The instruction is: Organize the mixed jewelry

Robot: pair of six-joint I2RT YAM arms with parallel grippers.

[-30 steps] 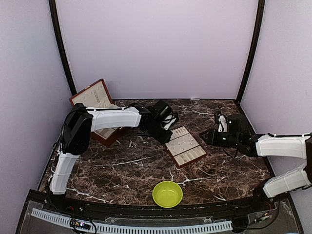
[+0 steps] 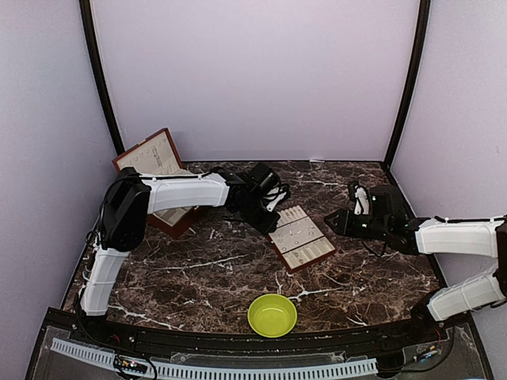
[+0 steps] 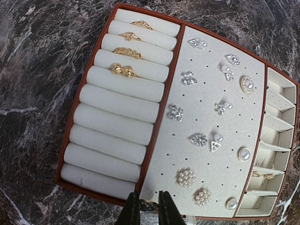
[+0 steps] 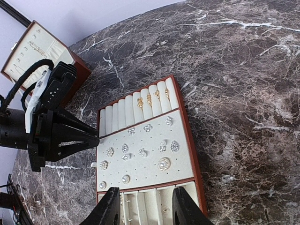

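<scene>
A wood-rimmed jewelry tray (image 2: 303, 240) lies on the marble table. In the left wrist view, several gold rings (image 3: 126, 52) sit in the far end of its ring rolls (image 3: 112, 122); the near rolls are bare. Pearl and crystal earrings (image 3: 186, 178) are pinned on the middle panel (image 3: 173, 150). Small gold pieces (image 3: 268, 176) lie in one compartment of the side row. My left gripper is narrowly open at the tray's near rim, nothing seen between its fingers. My right gripper is open above the compartments (image 4: 152, 201), its fingers apart and empty.
An open jewelry case (image 2: 158, 154) stands at the back left, behind the left arm. A yellow-green bowl (image 2: 272, 315) is at the table's front edge. Bare marble (image 4: 243, 93) surrounds the tray. The two grippers flank the tray from opposite sides.
</scene>
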